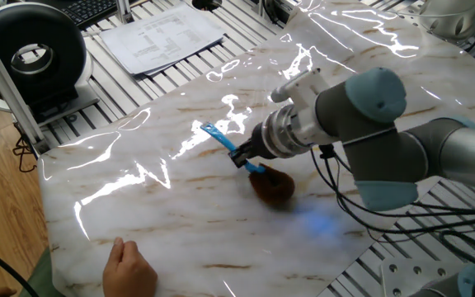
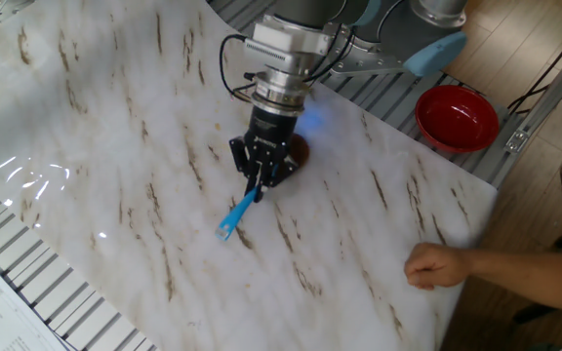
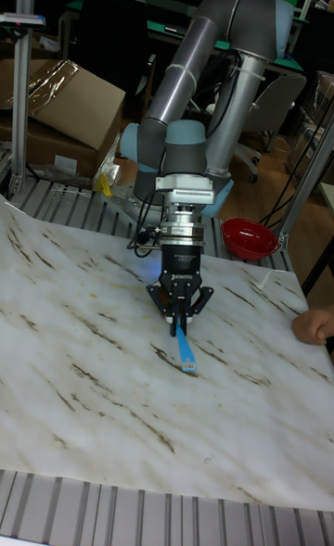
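A brush with a blue handle (image 1: 218, 135) and a round brown head (image 1: 272, 186) is held by my gripper (image 1: 242, 155). The fingers are shut across the handle, close to the head. In the second exterior view the handle's free end (image 2: 227, 229) points away from the arm, and the brown head (image 2: 300, 149) shows partly behind the gripper (image 2: 255, 190). From the third exterior view only the blue handle (image 3: 186, 352) shows clearly below the gripper (image 3: 179, 328); the arm hides the head. Whether the head touches the tabletop, I cannot tell.
A red bowl (image 2: 457, 119) stands beyond the marbled sheet's edge, near the arm's base side. A person's fist (image 1: 129, 271) rests at the table's edge. Papers (image 1: 162, 38) lie on the slats. Most of the marbled sheet (image 2: 86, 127) is bare.
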